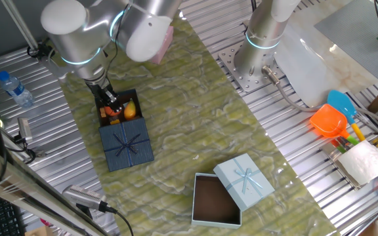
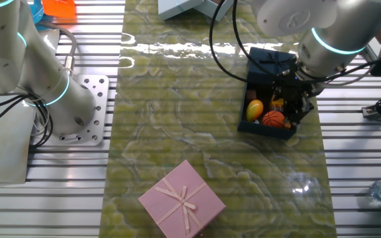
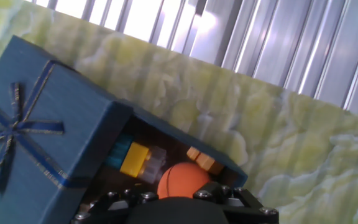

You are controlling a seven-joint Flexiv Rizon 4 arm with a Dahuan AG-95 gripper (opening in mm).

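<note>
The dark blue gift box (image 1: 100, 111) lies on the green marbled mat with its bowed lid (image 1: 126, 145) resting over one end. Through the uncovered end show an orange basketball-patterned ball (image 3: 184, 180), a yellow-orange fruit (image 2: 254, 110), a yellow block (image 3: 135, 160) and small orange blocks (image 3: 205, 160). My gripper (image 1: 115, 107) reaches down over this opening, right at the ball. In the wrist view, dark fingers (image 3: 146, 197) flank the ball's lower edge, but their tips are partly hidden. Whether they touch or grip it does not show clearly.
A light blue box (image 1: 216, 200) stands empty, its lid (image 1: 245, 181) leaning on it. Apart sits a pink box (image 2: 182, 200) with a bow. My own arm's column (image 1: 258, 49) rises beside the mat. The mat's middle is bare.
</note>
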